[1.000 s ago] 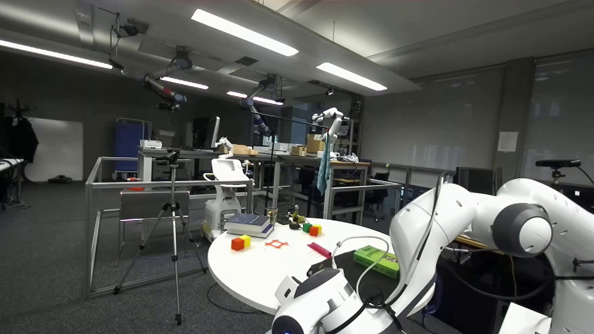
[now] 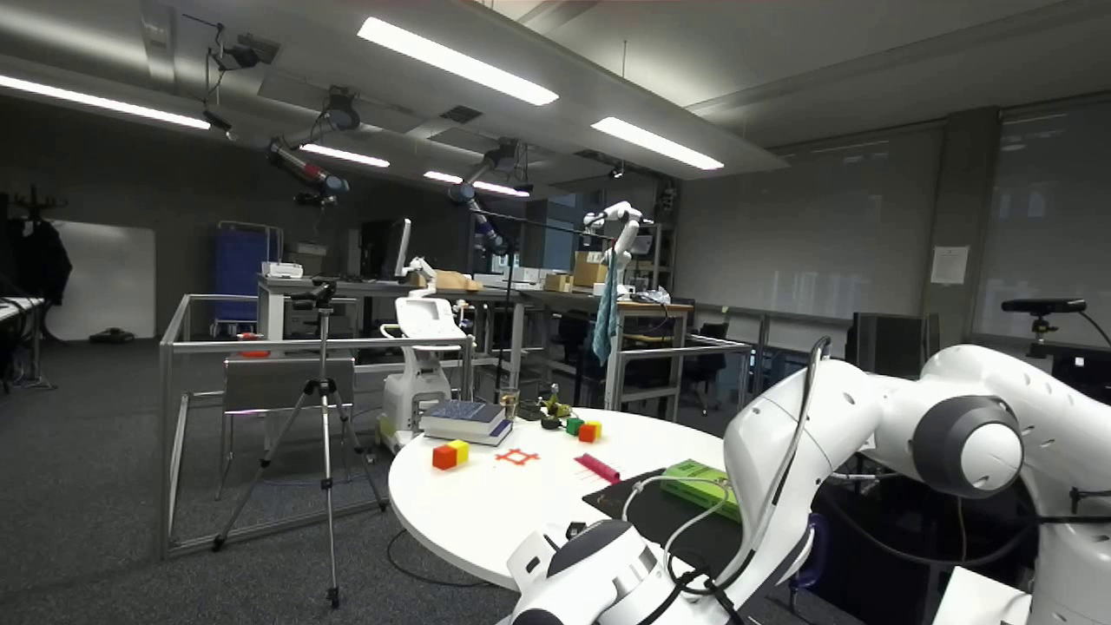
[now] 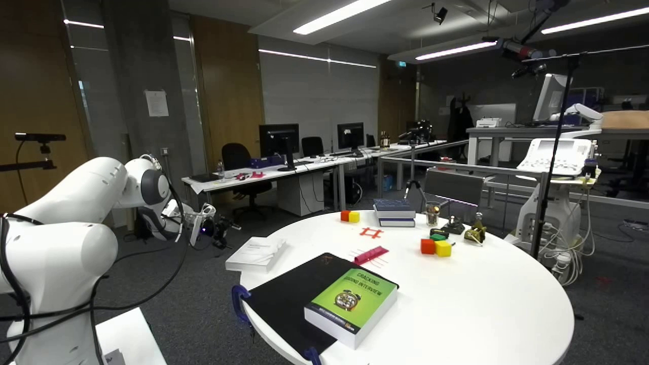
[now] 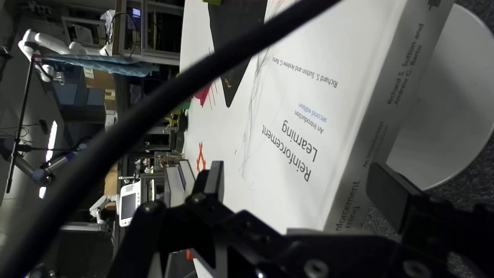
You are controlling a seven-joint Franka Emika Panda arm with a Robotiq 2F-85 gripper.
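The white book (image 3: 254, 255), titled Reinforcement Learning, lies at the table's near-left edge and juts out past it. My gripper (image 3: 222, 231) is off the table to the left of that book, apart from it. In the wrist view the book's cover (image 4: 296, 120) and spine fill much of the picture. There my gripper stands open, one dark finger (image 4: 214, 178) seen against the cover side and the other beside the spine. Nothing is held. In exterior view 1 the arm hides the white book and most of the gripper.
A green book (image 3: 353, 304) lies on a black mat (image 3: 286, 304) clamped to the round white table (image 3: 474, 304). Farther back are blue books (image 3: 394, 207), coloured cubes (image 3: 435, 246), a pink piece (image 3: 371, 255) and a red frame (image 3: 371, 232). A black cable (image 4: 139, 120) crosses the wrist view.
In exterior view 1 the arm's wrist end has shifted slightly and the dark gripper part sits lower in the picture. Books and cubes there have not moved.
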